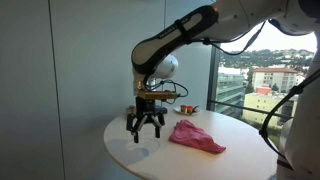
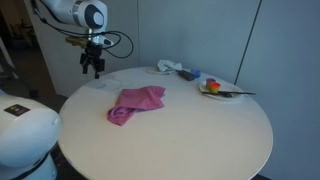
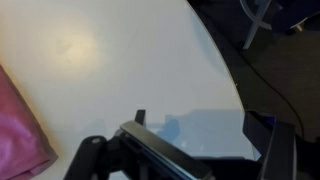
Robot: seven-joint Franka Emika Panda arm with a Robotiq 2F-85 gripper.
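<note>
My gripper (image 1: 145, 130) is open above the near left part of the round white table, with nothing between its fingers. In the second exterior view the gripper (image 2: 91, 70) hangs by the table's far left edge. A pink cloth (image 2: 140, 99) lies crumpled to one side of it, apart from the fingers. In the wrist view part of the cloth (image 3: 18, 135) shows at the left edge, and bare tabletop and the table's rim lie beyond the fingers.
A white plate (image 2: 234, 94) bears small red and yellow things and a dark, long-handled utensil. Farther back are a white crumpled item (image 2: 170, 66) and a dark object (image 2: 188, 74). The table's front half (image 2: 180, 150) is otherwise clear. Beyond its rim is dark floor (image 3: 255, 80).
</note>
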